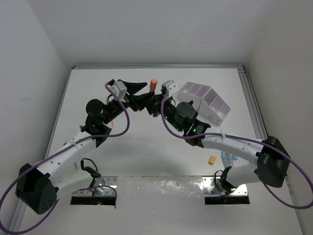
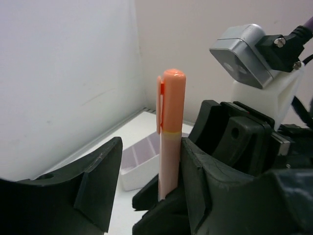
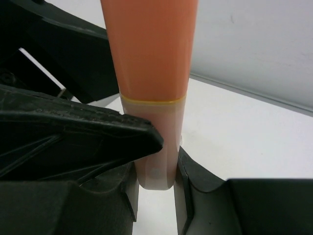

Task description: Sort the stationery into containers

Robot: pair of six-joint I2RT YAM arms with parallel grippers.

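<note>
An orange-capped pen [image 1: 153, 85] with a pale pink lower barrel stands upright in my right gripper [image 1: 154, 100], which is shut on it. In the left wrist view the pen [image 2: 172, 105] rises between the fingertips of my open left gripper, close to its right finger. In the right wrist view the pen [image 3: 151, 54] fills the centre, with black fingers round its lower part. A white divided container [image 1: 217, 110] stands at the back right of the table.
An orange eraser-like piece [image 1: 212, 160] and light blue items [image 1: 225, 159] lie at the front right. A small pink item lies at the left, partly behind my left arm. The middle front of the table is clear.
</note>
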